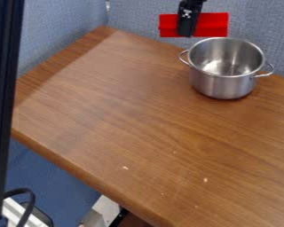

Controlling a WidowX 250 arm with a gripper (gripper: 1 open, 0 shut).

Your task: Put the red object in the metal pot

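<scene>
The red object (211,25), a blocky bar, is held up near the top of the view, behind and above the left rim of the metal pot. My black gripper (188,28) is shut on it, with red showing on both sides of the fingers. Below it stands the shiny metal pot (224,86), upright on the table, open at the top, with a wire handle on either side. Its visible inside looks empty.
The wooden table (132,115) is bare to the left and in front of the pot. Grey-blue panels (61,27) rise behind it. A dark upright post (3,89) fills the left side of the view.
</scene>
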